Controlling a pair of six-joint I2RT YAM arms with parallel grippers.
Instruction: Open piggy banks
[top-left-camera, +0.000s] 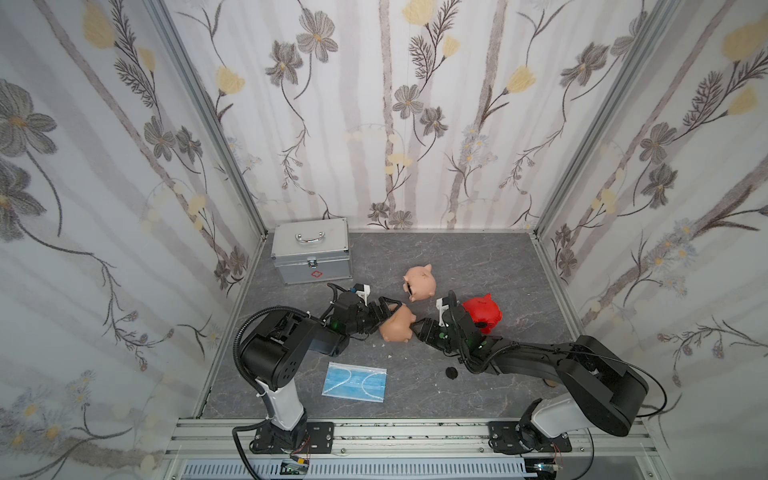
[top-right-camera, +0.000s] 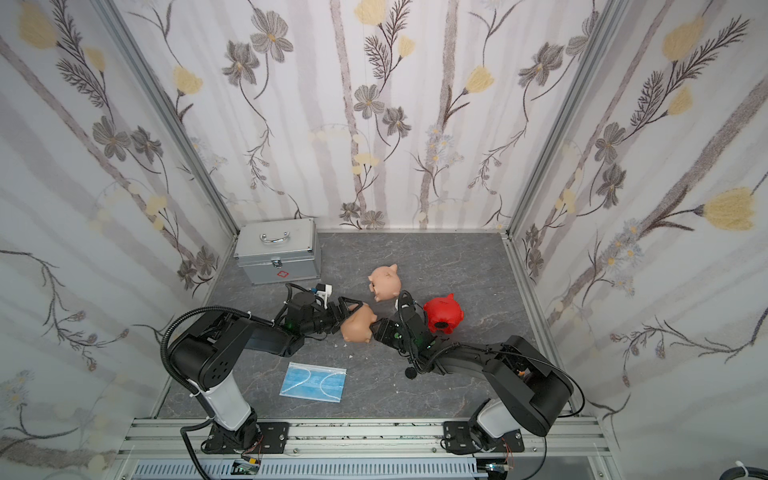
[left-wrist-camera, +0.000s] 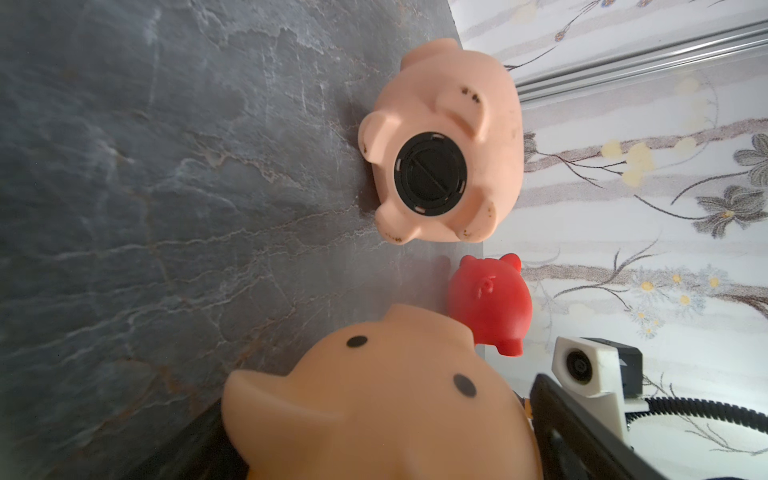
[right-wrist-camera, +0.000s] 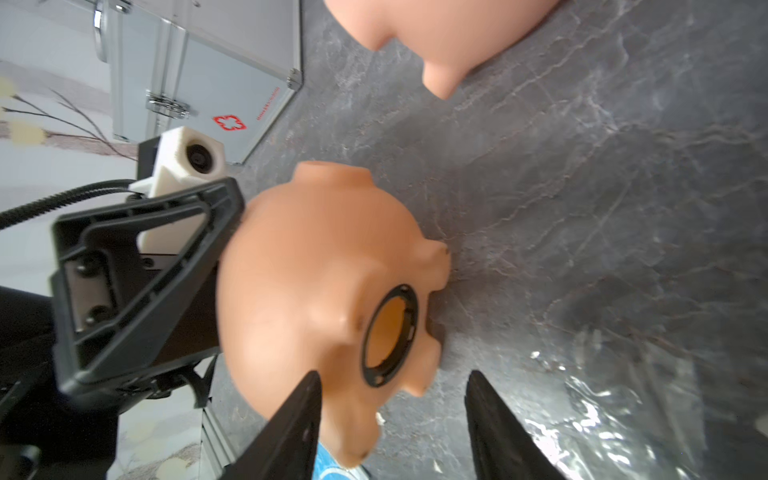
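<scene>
An orange-tan piggy bank (right-wrist-camera: 320, 264) lies on the table between my two grippers; the black-rimmed hole in its belly is open and faces the right gripper. My left gripper (top-left-camera: 390, 312) stands open around its far side, a finger on either side of the head in the left wrist view. At its leg end, my right gripper has its fingers apart, with part of the bank between them in the right wrist view. Behind them a pink piggy bank (left-wrist-camera: 448, 152) lies on its side, black plug (left-wrist-camera: 430, 173) still in its belly. A red piggy bank (top-right-camera: 444, 313) is behind the right arm.
A round black plug (top-left-camera: 451, 373) lies loose on the table, in front of the right gripper. A blue mask (top-left-camera: 354, 382) is at front left. At the back left stands a silver case (top-left-camera: 312, 252); the back right is clear.
</scene>
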